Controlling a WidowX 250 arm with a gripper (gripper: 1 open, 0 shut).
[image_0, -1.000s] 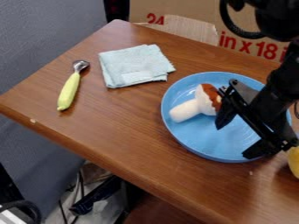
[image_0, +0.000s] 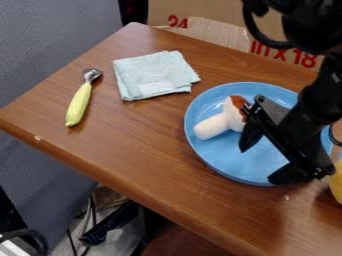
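A blue plate (image_0: 222, 154) rests on the wooden table at the right. On it lies a white cylindrical object (image_0: 214, 124) with an orange-brown part at its upper right. My black gripper (image_0: 273, 140) reaches from the right over the plate, just right of the white object; whether its fingers are open or shut is hard to make out. A yellow-green scoop (image_0: 79, 100) with a metal head lies at the left, and a folded pale cloth (image_0: 155, 72) lies above the plate's left side.
The table's (image_0: 147, 150) middle and lower left are clear. A yellow object (image_0: 335, 184) sits at the right edge beside the plate. A cardboard box (image_0: 214, 17) stands behind the table, and cables hang below its left edge.
The arm has shifted very slightly over the plate. The objects on the table look unchanged.
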